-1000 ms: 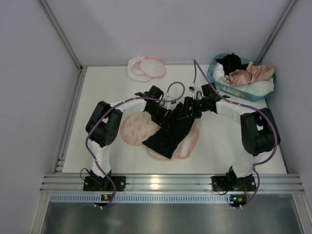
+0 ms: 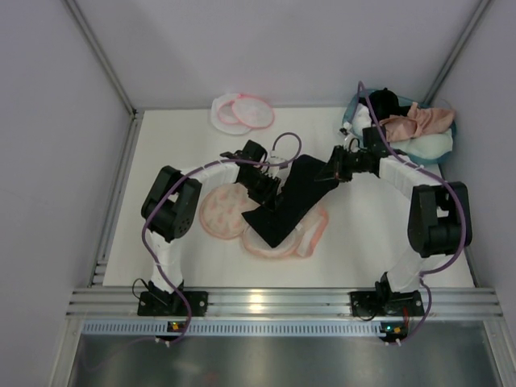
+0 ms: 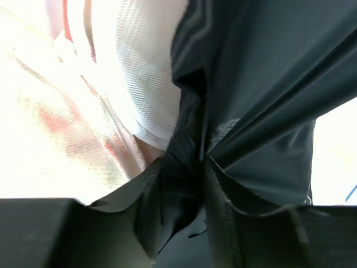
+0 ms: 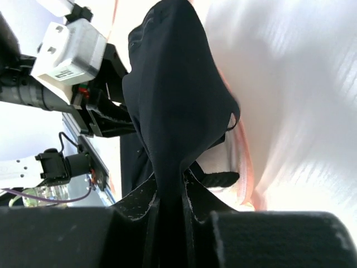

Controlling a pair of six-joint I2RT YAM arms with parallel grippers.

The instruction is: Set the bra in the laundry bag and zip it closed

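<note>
A black bra (image 2: pixel 290 210) stretches diagonally over a pink-edged mesh laundry bag (image 2: pixel 226 218) on the white table. My right gripper (image 2: pixel 330 169) is shut on its upper end, which hangs in a long fold toward the camera in the right wrist view. My left gripper (image 2: pixel 270 193) is at the bra's left middle, black fabric between and around its fingers; whether they grip it cannot be seen clearly. In the left wrist view the pale mesh (image 3: pixel 78 128) shows beside the black fabric.
More round pink-edged mesh bags (image 2: pixel 250 113) lie at the back. A blue bin (image 2: pixel 431 159) of clothes stands at the back right, close to the right arm. The table's left and front right areas are clear.
My right gripper has moved right with the bra's end in it, stretching the bra and drawing its lower end up and right. The left arm has barely moved.
</note>
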